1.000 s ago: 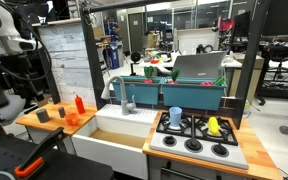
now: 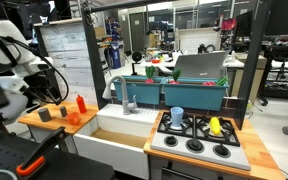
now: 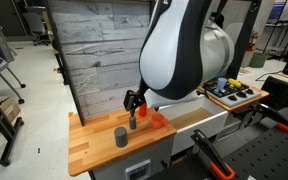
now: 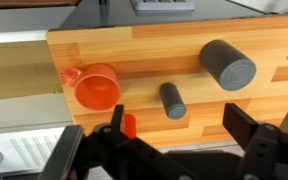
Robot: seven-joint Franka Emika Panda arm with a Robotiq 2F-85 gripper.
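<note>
My gripper stands open above the wooden counter, its two dark fingers wide apart with nothing held. A small dark grey cylinder [image 4: 172, 101] is on the counter, lined up with the gap between the fingers in the wrist view. A larger grey cup [image 4: 227, 66] is at the upper right there, and an orange-red mug [image 4: 99, 88] at the left. Partly behind the left finger shows a red bottle [image 4: 130, 126]. In exterior view 2 the gripper [image 3: 133, 107] is just above the small cylinder [image 3: 133, 122]; contact cannot be made out.
A white sink [image 2: 119, 145] lies to the right of this counter section, with a faucet behind it. Farther right is a stove [image 2: 196, 138] bearing a blue cup [image 2: 176, 115] and a yellow object [image 2: 215, 126]. A whitish plank wall [image 3: 109, 60] closes off the back.
In exterior view 1 the arm has come down and to the right, bringing the gripper closer to the counter objects. Those objects look unmoved.
</note>
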